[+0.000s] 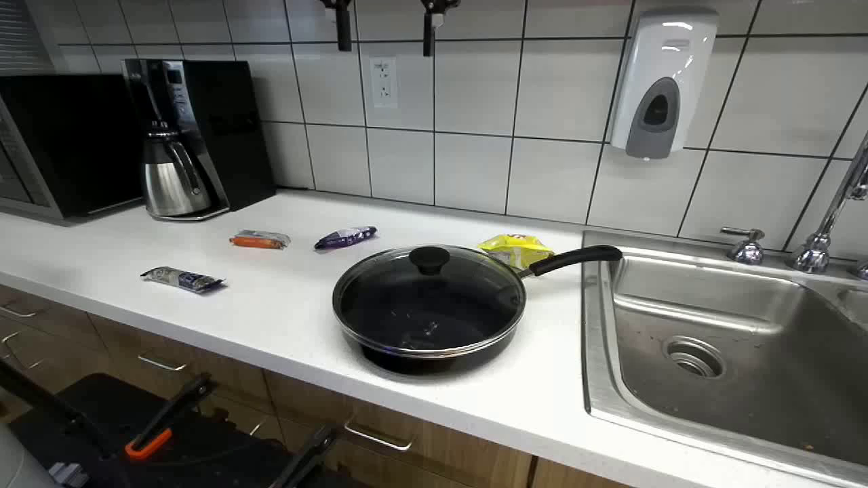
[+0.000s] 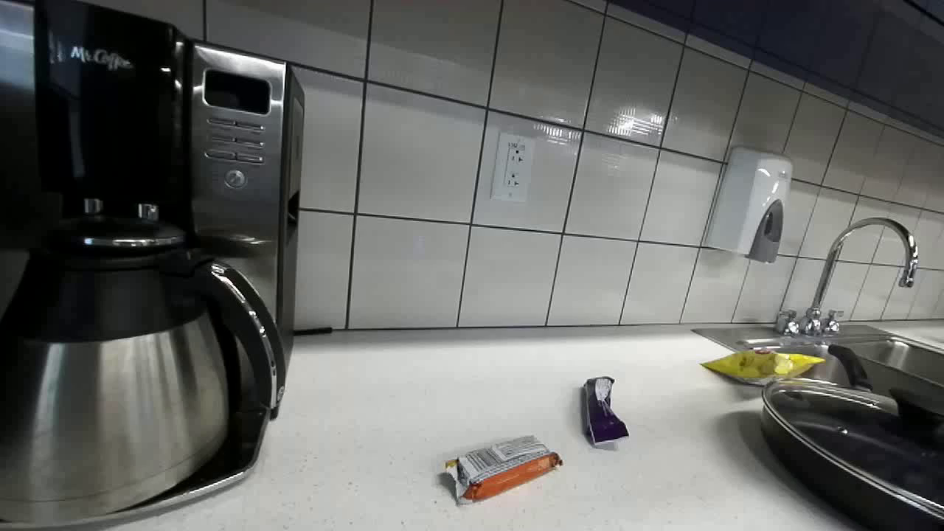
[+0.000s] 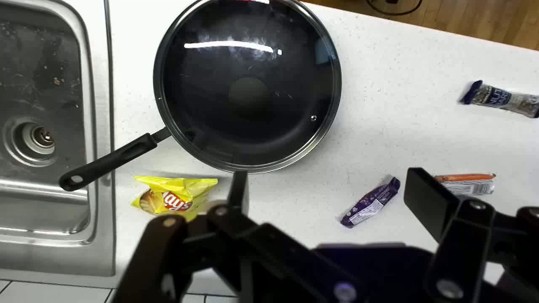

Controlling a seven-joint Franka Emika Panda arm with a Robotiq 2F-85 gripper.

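Note:
A black pan with a glass lid and round black knob stands on the counter left of the sink. In the wrist view, the lidded pan lies beyond my gripper, whose fingers are spread wide apart with nothing held. A purple wrapped bar appears between the fingers, down on the counter. The yellow chip bag shows beyond the left finger, beside the pan handle. An orange-and-silver packet and a nut bar lie to the right. Exterior view 1 shows the gripper, at its top edge.
The steel sink adjoins the pan's handle side. At the counter's other end are a coffee maker and a black microwave. A soap dispenser hangs on the tiled wall. Bare counter separates the pan from the nut bar.

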